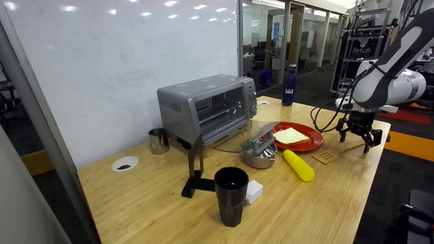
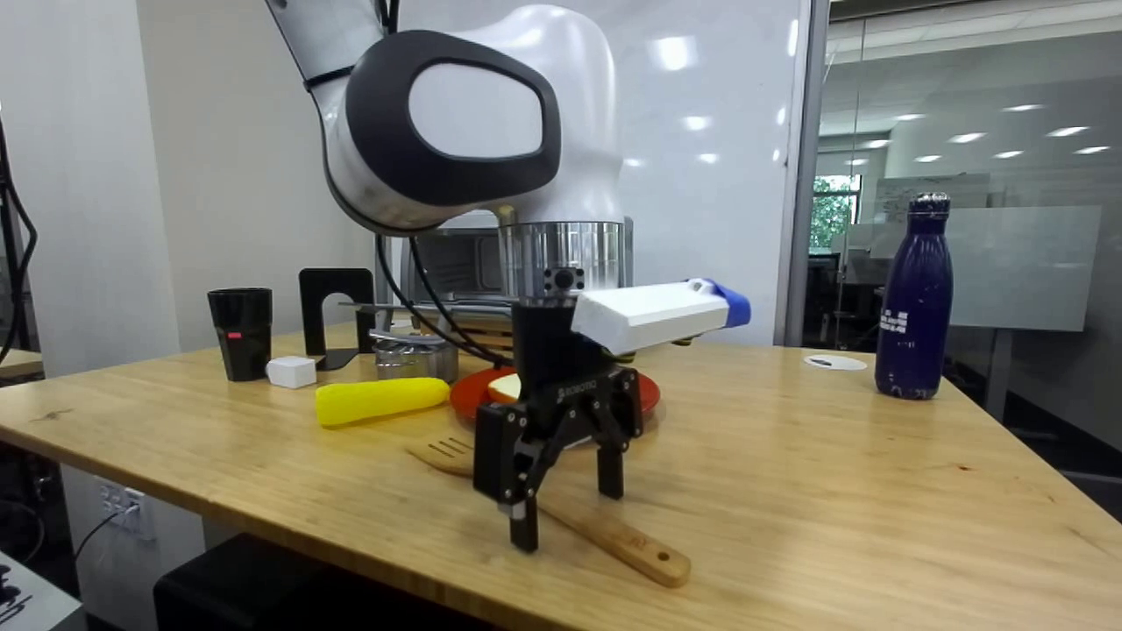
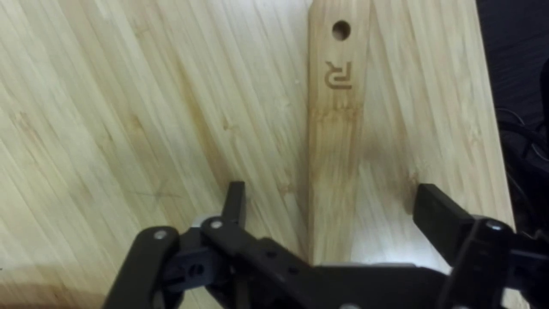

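A wooden spatula [image 2: 601, 528] lies flat on the table, its slotted head [image 1: 325, 157] pointing toward the yellow object. In the wrist view the spatula's handle [image 3: 335, 149], with a hole at its end, runs between my two fingers, clear of both. My gripper is open, straddling the handle. From the side, my gripper [image 2: 568, 505] is low over the table, one fingertip on each side of the handle. Exterior view 1 has my gripper [image 1: 354, 143] near the table's right edge, above the spatula.
A red plate [image 1: 318, 140] with a bread slice [image 1: 291, 137], a yellow object [image 1: 299, 166] and a lidded pot [image 1: 259, 156] are close by. The toaster oven [image 1: 203, 107] stands open behind. The table edge is near my gripper; a blue bottle [image 2: 912, 305] stands apart.
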